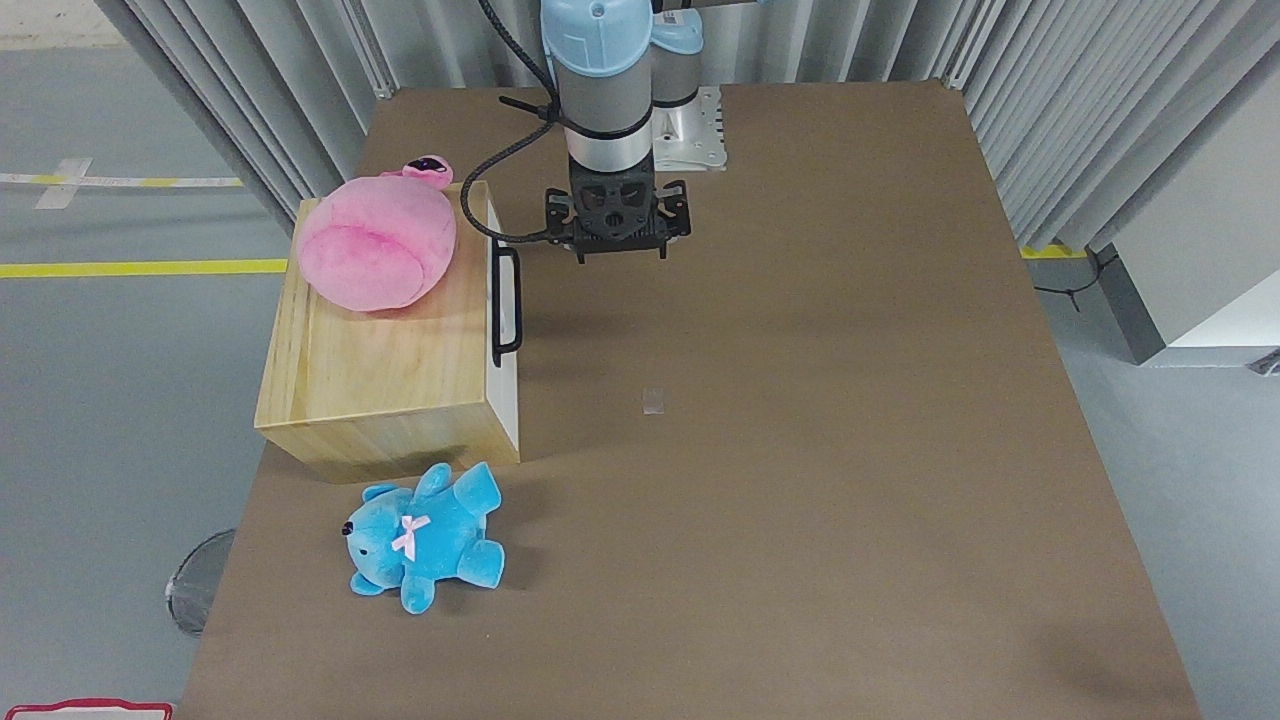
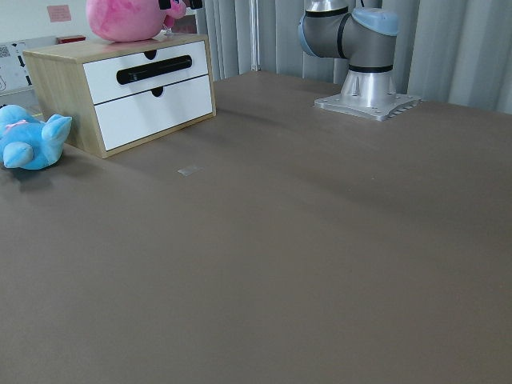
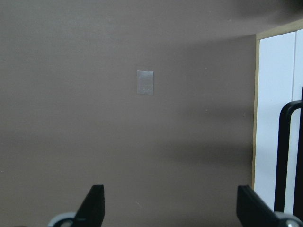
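My gripper hangs high over the table, right of the small drawer cabinet in the front view, its two black fingers wide apart with only bare table between them. The cabinet point(image 1: 360, 384) is light wood with two white drawer fronts point(image 2: 152, 112) and a black handle point(image 3: 284, 142). A pink plush toy point(image 1: 372, 246) rests on its top. A blue plush bear point(image 1: 438, 540) with a pink bow lies on the table just beside the cabinet, at the front left.
The brown table point(image 1: 840, 420) is clear across its middle and right, apart from a small translucent tape patch point(image 3: 145, 82). Grey curtains stand behind the robot's base point(image 2: 368, 102). The cabinet takes up the table's left edge.
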